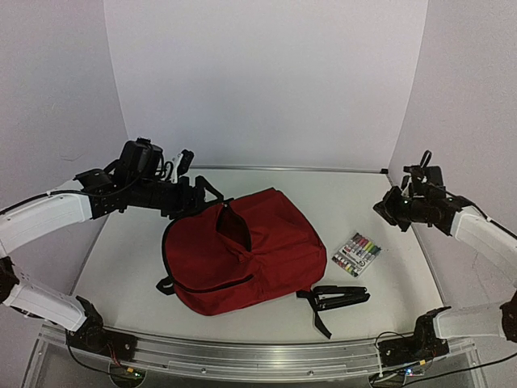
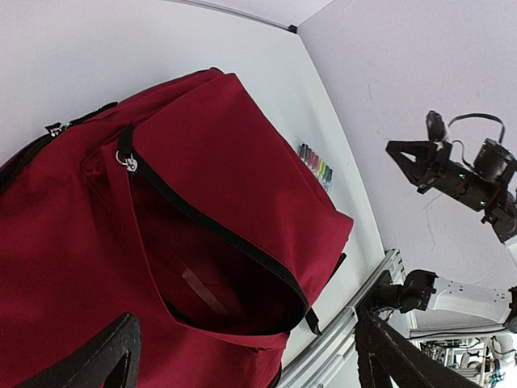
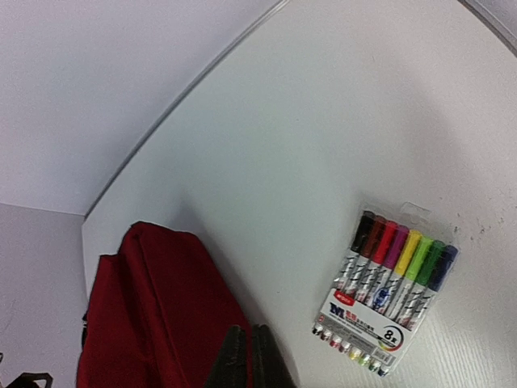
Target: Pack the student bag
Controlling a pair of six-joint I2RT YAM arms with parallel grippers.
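Observation:
A red backpack [image 1: 275,259] lies on the table, its zipped mouth [image 2: 202,267] partly open in the left wrist view. Over the bag's upper left edge is my left gripper, its fingers wide apart with nothing held. A clear pack of coloured markers [image 1: 356,254] lies flat on the table right of the bag; the right wrist view shows the marker pack [image 3: 385,291] whole. Above and to the right of the pack, my right gripper is shut, with nothing showing between its fingers and the pack apart from it.
The bag's black strap and a black stapler [image 1: 341,297] lie by its lower right side. A metal rail [image 1: 266,343] runs along the front edge. The table behind the pack is clear, and walls close in the left, right and back.

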